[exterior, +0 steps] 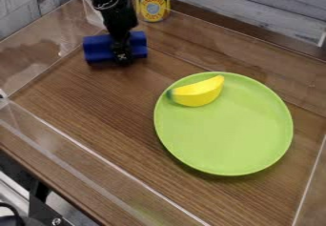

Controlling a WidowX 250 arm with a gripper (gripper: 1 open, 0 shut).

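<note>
The black gripper (pixel 121 49) reaches down from the top left onto a dark blue cylindrical object (pixel 95 50) lying on its side on the wooden table. Its fingers overlap the object; whether they are closed on it is unclear. A yellow banana-like piece (pixel 196 92) lies on the upper left part of a round green plate (pixel 230 139) on the right.
A jar with a yellow label (pixel 152 6) stands at the back, right of the arm. Clear walls border the table at the left. The wood between the blue object and the plate, and the front left, are bare.
</note>
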